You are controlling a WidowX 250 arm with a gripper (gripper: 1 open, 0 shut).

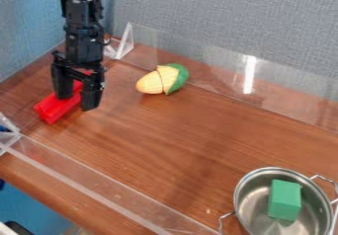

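Note:
My black gripper [75, 89] is lowered at the upper left of the camera view, its fingers open around a red bar [55, 108] that lies on the wooden table. The gripper hides part of the bar, and I cannot tell whether the fingers touch it. A yellow corn toy with a green husk [160, 80] lies to the right of the gripper. At the lower right stands a steel pot [248, 211] with a green block [284, 199] inside it.
Clear low walls edge the table [185, 150] at the back and front. The middle of the tabletop is free. A blue-grey wall rises behind.

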